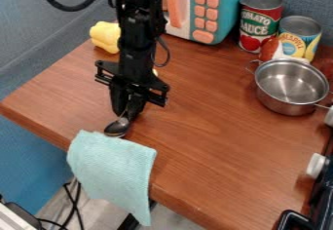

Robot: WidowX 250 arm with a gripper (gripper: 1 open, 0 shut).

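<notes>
My black gripper (128, 109) is low over the wooden table (221, 156), left of centre, just behind the light blue cloth (111, 171) draped over the front edge. A metal spoon (116, 128) is at its fingertips, its bowl toward the cloth. Whether the fingers are closed on it is hard to tell. A yellow object (105, 36) lies behind the arm at the back left.
A steel pot (291, 84) stands at the right, with cans (260, 19) and a toy microwave (208, 10) behind. A black appliance (313, 195) with white knobs borders the right edge. The table's middle is clear.
</notes>
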